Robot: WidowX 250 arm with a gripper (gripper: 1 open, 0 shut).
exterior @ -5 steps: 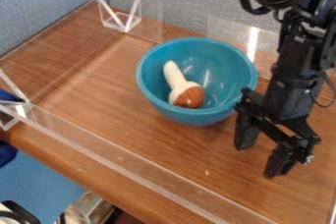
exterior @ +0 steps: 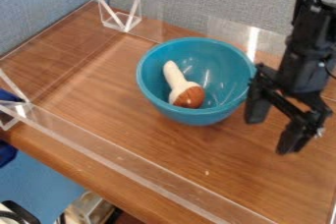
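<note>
A teal bowl [exterior: 210, 64] sits on the wooden table [exterior: 144, 164], holding a white, elongated object with a brown rounded end [exterior: 187, 94], lying on its side. The black gripper [exterior: 270, 130] is at the bowl's right, low over the table, open, its fingers blurred. Nothing shows between them.
Clear plastic strips border the table, with white triangular brackets [exterior: 121, 18] at the back left and at the left edge. A grey wall stands behind. The table's left and front areas are bare. Blue and dark items lie off the left edge.
The gripper has risen a little and shifted slightly right, now blurred. The bowl and its contents look unchanged.
</note>
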